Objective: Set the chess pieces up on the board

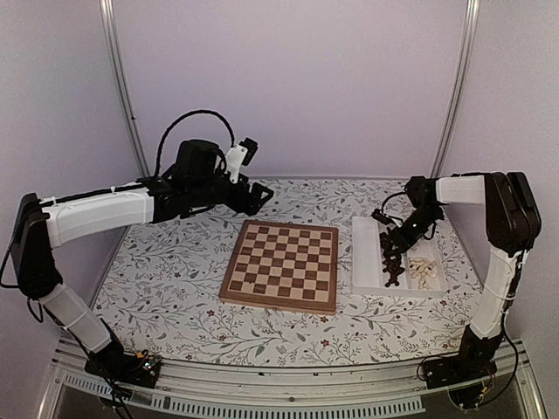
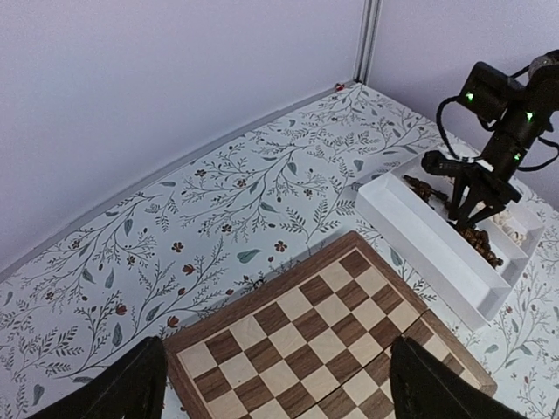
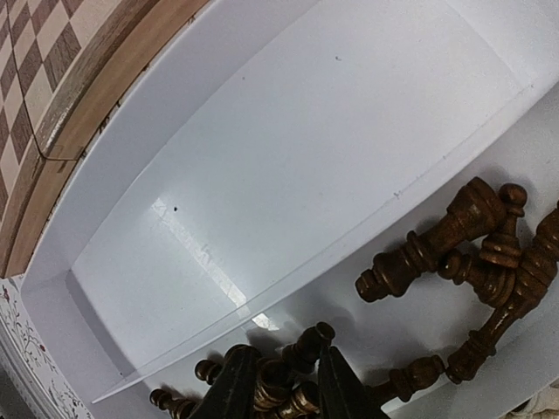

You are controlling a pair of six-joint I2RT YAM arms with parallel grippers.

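Note:
An empty wooden chessboard (image 1: 279, 266) lies mid-table. To its right stands a white tray (image 1: 365, 253) with dark brown pieces in a middle compartment and cream pieces (image 1: 424, 272) on the right. My right gripper (image 1: 391, 243) is down over the dark pieces; in the right wrist view its fingers (image 3: 341, 393) are apart among several pieces lying on their sides, near a small dark piece (image 3: 306, 345); whether it touches one is unclear. A large dark piece (image 3: 428, 244) lies farther along. My left gripper (image 1: 251, 196) hangs open in the air above the board's back, empty.
The tray's left compartment (image 3: 279, 148) is empty. Floral-patterned table surface (image 2: 244, 209) is clear behind and left of the board, and in front of it. Walls stand at the back and sides.

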